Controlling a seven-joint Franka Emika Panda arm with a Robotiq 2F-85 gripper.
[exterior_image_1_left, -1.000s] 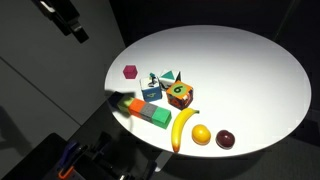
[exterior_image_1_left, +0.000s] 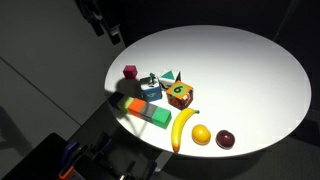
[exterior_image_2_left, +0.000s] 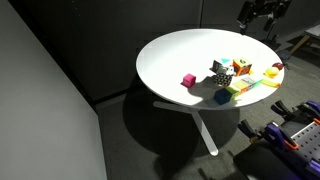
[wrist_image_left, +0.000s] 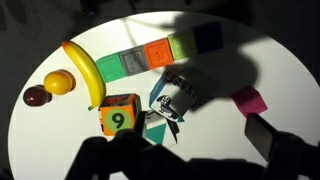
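Observation:
My gripper (exterior_image_1_left: 107, 35) hangs in the air above the left side of the round white table, its fingers open and empty. In the wrist view, dark fingers (wrist_image_left: 285, 148) show at the lower right and lower left, wide apart. A pink cube (wrist_image_left: 250, 100) lies by the right finger, apart from it in height. Toward the middle sit a white-and-blue picture block (wrist_image_left: 175, 93), an orange block with a green 9 (wrist_image_left: 119, 115) and a white-and-teal block (wrist_image_left: 158, 130), close together. A row of coloured blocks runs along the edge, including a green block (wrist_image_left: 110, 68) and an orange block (wrist_image_left: 158, 53).
A banana (exterior_image_1_left: 182, 130), an orange fruit (exterior_image_1_left: 201, 134) and a dark red fruit (exterior_image_1_left: 225, 140) lie near the table's front edge. The far and right parts of the white table (exterior_image_1_left: 250, 75) are bare.
In exterior view 1 my gripper has moved to the right over the past second, ending slightly lower and closer to the table. The objects have stayed where they were.

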